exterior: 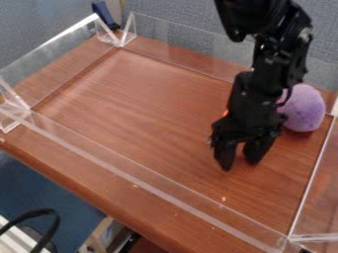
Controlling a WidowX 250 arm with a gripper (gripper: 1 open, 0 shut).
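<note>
My black gripper point(242, 148) hangs low over the right part of the wooden table, its two dark fingers pointing down close to the surface; whether anything is between them is hard to make out. Behind it to the right sits a round purple object point(303, 109), partly covered by the arm. A small bit of orange shows behind the gripper, mostly hidden by it.
Clear plastic walls border the table on all sides. The left and middle of the tabletop are bare. A dark blue object point(105, 14) stands outside at the back left; a black cable lies at the lower left.
</note>
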